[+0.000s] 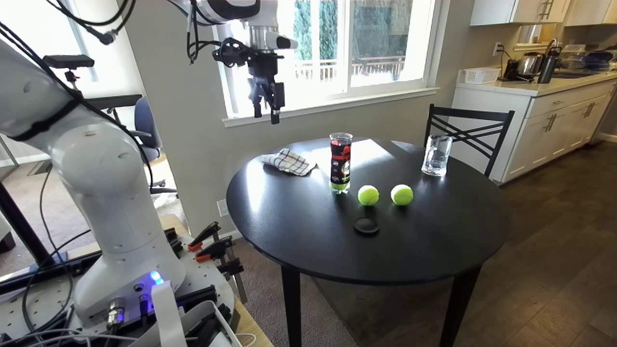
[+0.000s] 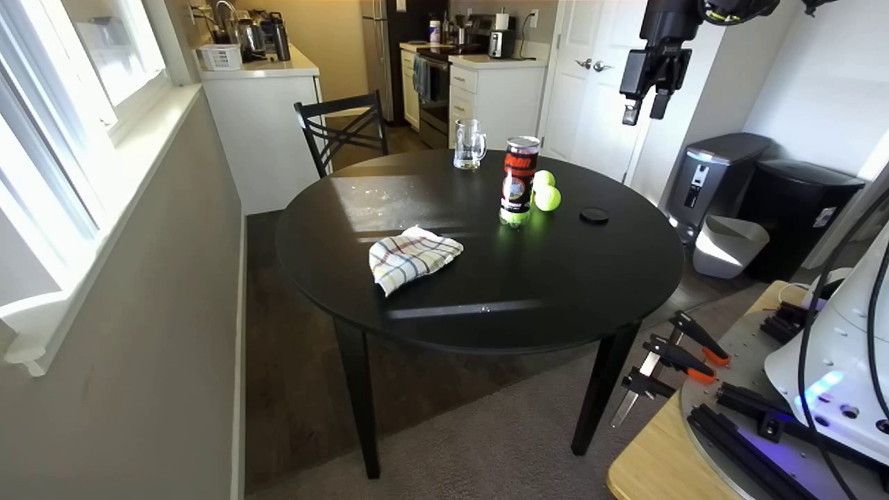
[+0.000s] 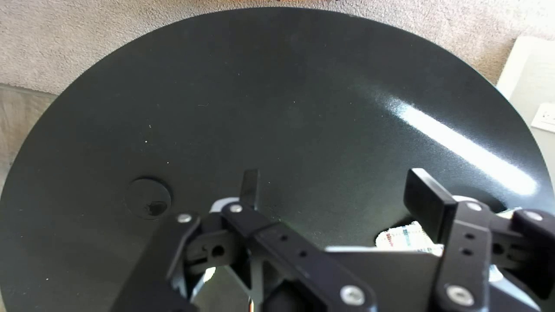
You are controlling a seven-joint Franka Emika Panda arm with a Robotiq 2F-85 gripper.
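High above the table's robot side, my gripper [image 1: 266, 115] hangs pointing down, its fingers apart. In the wrist view a wide gap with nothing in it separates the fingers [image 3: 429, 200]. A clear tube with a black-and-red label [image 1: 341, 165] stands upright on the table, a tennis ball visible at its bottom. Beside it lie two loose tennis balls [image 1: 368, 195] [image 1: 402, 194]. A flat black lid [image 1: 367, 225] rests nearby. A checked cloth [image 2: 414, 255] lies crumpled, partly hidden behind a finger in the wrist view. The glass mug [image 2: 469, 145] stands upright toward the chair.
The round black table [image 2: 533, 292] has clear surface along the robot's side. A black chair [image 1: 471, 130] stands behind its far edge. Window and wall run close along one side. Clamps [image 1: 215, 248] hold the robot's base at its bench.
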